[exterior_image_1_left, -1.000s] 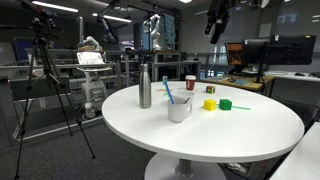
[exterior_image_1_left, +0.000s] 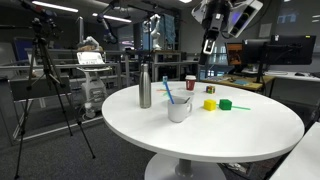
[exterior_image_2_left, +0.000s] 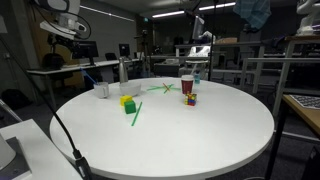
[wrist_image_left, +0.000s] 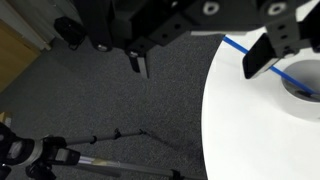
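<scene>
My gripper (exterior_image_1_left: 209, 45) hangs in the air above the round white table, its fingers apart and nothing between them. In the wrist view, the open gripper has one finger over the dark floor and the other close to the table's edge. A light grey mug (exterior_image_1_left: 180, 110) stands upright near the table's front, with a blue stick (exterior_image_1_left: 169, 94) leaning out of it. The mug (wrist_image_left: 300, 105) shows partly at the right of the wrist view. There, the blue stick (wrist_image_left: 297, 83) passes partly behind a finger.
On the table (exterior_image_2_left: 200, 140) are a metal bottle (exterior_image_1_left: 145, 88), a yellow block (exterior_image_1_left: 209, 105), a green block (exterior_image_1_left: 225, 104), a red cup (exterior_image_2_left: 187, 84), a multicoloured cube (exterior_image_2_left: 191, 100) and green sticks. A tripod (exterior_image_1_left: 45, 80) stands left of it. The table's front right is clear.
In exterior view 1 my gripper has come lower and slightly left over the last second. The mug, blue stick and other table objects stay where they were.
</scene>
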